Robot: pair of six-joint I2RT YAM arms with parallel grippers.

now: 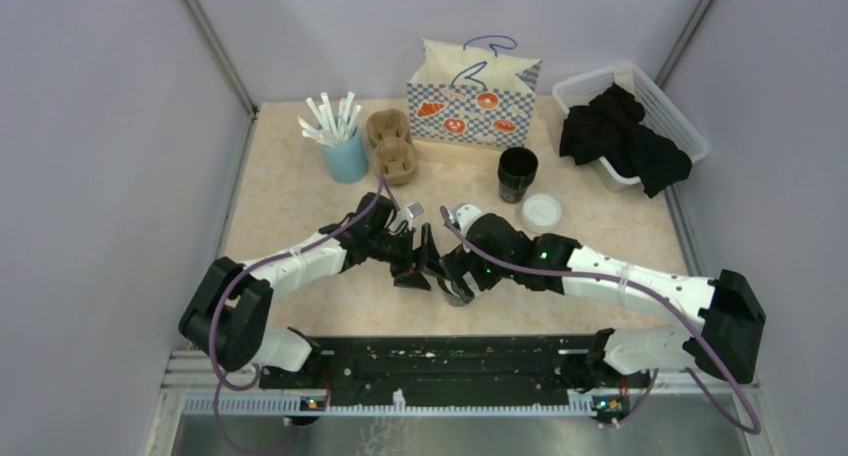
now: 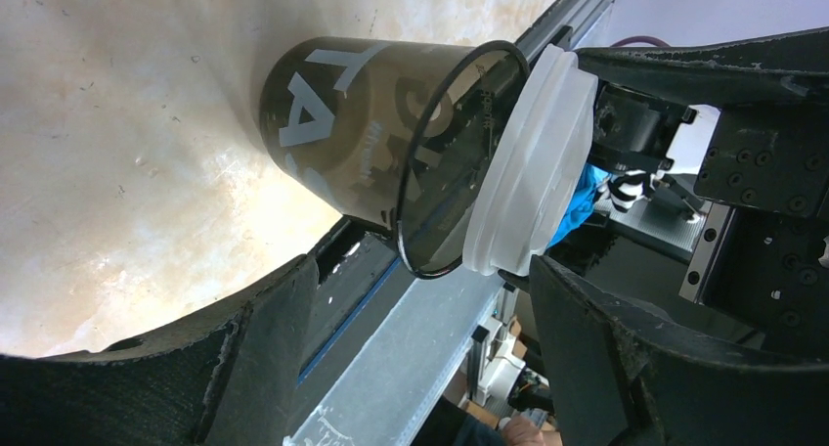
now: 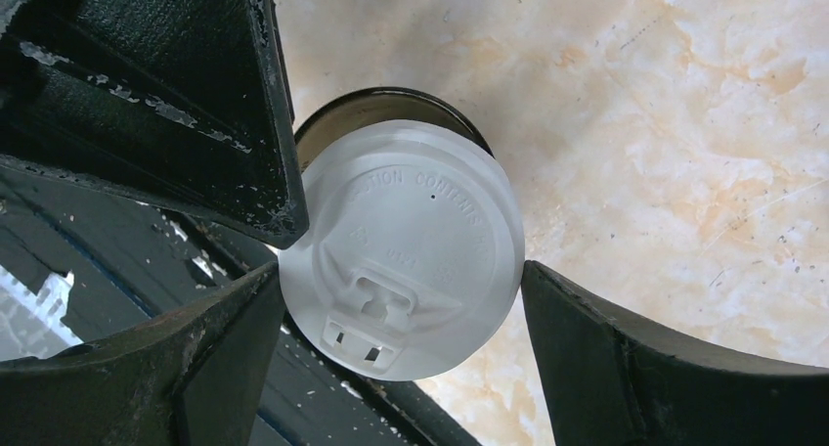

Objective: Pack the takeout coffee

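A clear dark-tinted cup (image 2: 381, 123) with pale lettering stands on the table near its front edge. Against its mouth is a white lid (image 3: 406, 255), tilted and off-centre, so part of the cup's rim shows beside it. My right gripper has one finger against each side of this lid. Beside the cup, my left gripper is open with nothing gripped; one of its fingers (image 3: 176, 104) reaches close to the lid in the right wrist view. From above, the arms cover most of the cup.
At the back stand a checkered paper bag (image 1: 470, 111), a brown cup carrier (image 1: 392, 146) and a blue holder (image 1: 346, 161) of white-wrapped sticks. Stacked black cups (image 1: 516, 176) and another white lid (image 1: 541, 213) lie behind the right arm. A white basket (image 1: 680, 126) holds black cloth.
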